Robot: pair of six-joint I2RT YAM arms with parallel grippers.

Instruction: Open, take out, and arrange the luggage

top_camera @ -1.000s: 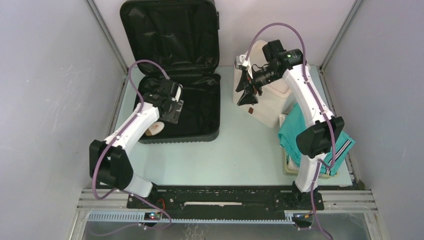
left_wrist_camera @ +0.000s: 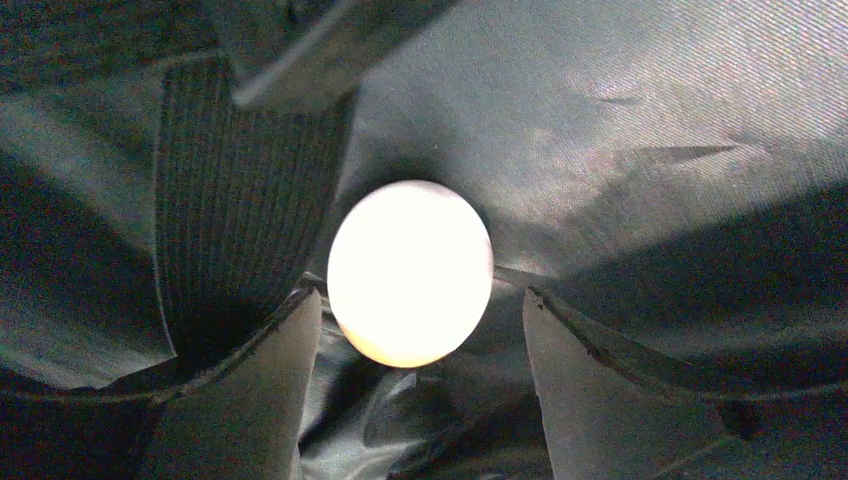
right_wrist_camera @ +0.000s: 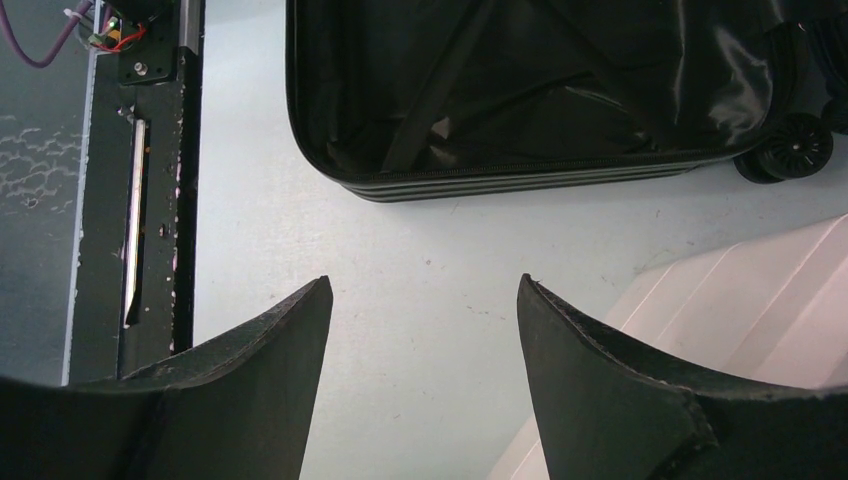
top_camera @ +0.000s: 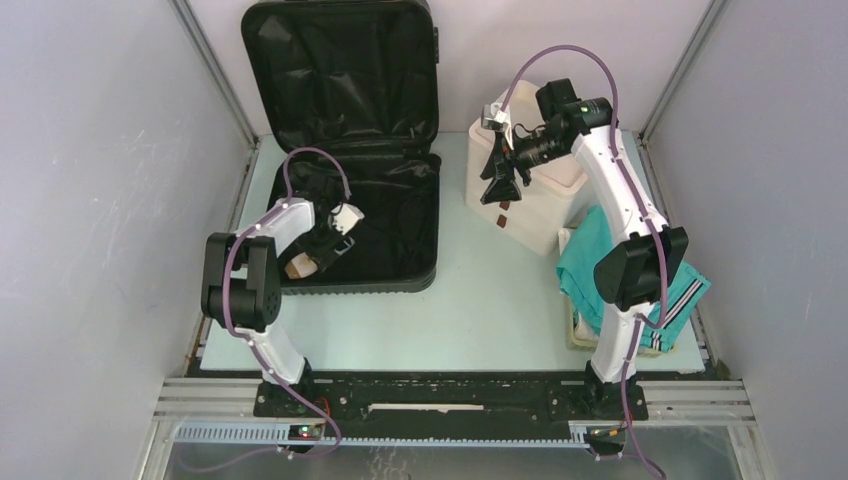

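Note:
The black suitcase [top_camera: 410, 220] lies open, its lid [top_camera: 340, 75] raised at the back. My left gripper [top_camera: 322, 240] is down inside its left part, partly open. In the left wrist view, a round, beige-white, overexposed item [left_wrist_camera: 408, 275] lies between the fingers; a gap shows on its right side, while it sits very close to the left finger. From the top view, the beige-white item [top_camera: 301, 265] lies at the suitcase's front-left corner. My right gripper hangs open and empty by the pale pink box.
The pale pink box [top_camera: 525, 215] stands at the back right. In front of it, a basket [top_camera: 578, 330] holds turquoise cloth [top_camera: 590, 265] and a striped turquoise piece [top_camera: 685, 300]. White tabletop [top_camera: 470, 310] is bare between suitcase and basket. A black strap [left_wrist_camera: 245, 200] lies near the left fingers.
My left gripper has moved toward the suitcase's front left, over the beige-white item, as its elbow shifted right. The suitcase's front edge sits slightly nearer. The right arm moved slightly right.

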